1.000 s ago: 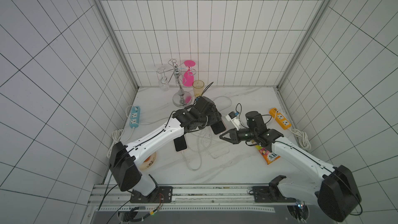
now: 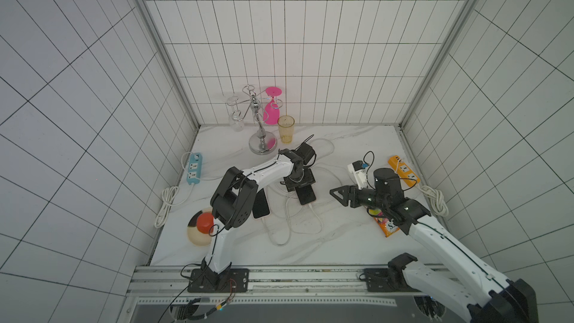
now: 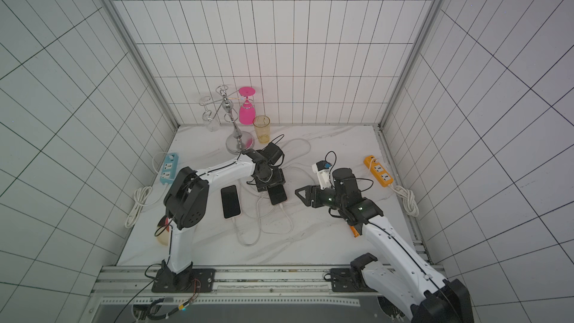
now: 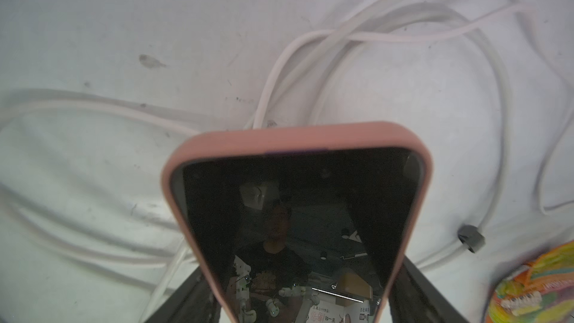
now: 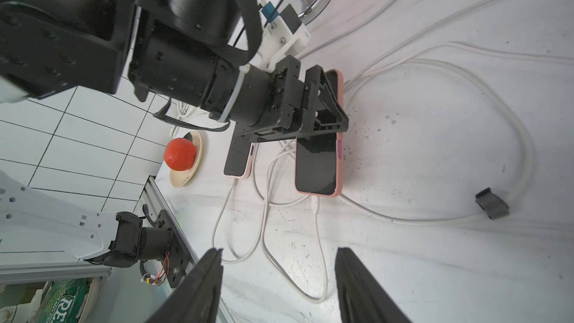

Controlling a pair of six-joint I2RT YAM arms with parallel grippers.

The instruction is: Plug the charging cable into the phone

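A phone in a pink case (image 5: 317, 167) lies low at the middle of the table, screen up. A white charging cable (image 5: 315, 204) meets its bottom edge, its plug seated there. Around the phone's sides my left gripper (image 2: 298, 182) is shut; the left wrist view has the phone's top end (image 4: 297, 203) filling the space between the fingers. To the right, apart from phone and cable, my right gripper stands open and empty.
A second phone (image 3: 230, 201), with its own cable, lies left. Loose white cables loop around both. A glass rack (image 2: 261, 141) and yellow glass (image 2: 286, 129) stand behind; power strips (image 2: 194, 167) sit at the sides. The front right table is fairly clear.
The left gripper has lowered the phone to the table and turned it. My right gripper, earlier at the phone's side, has drawn back right and opened.
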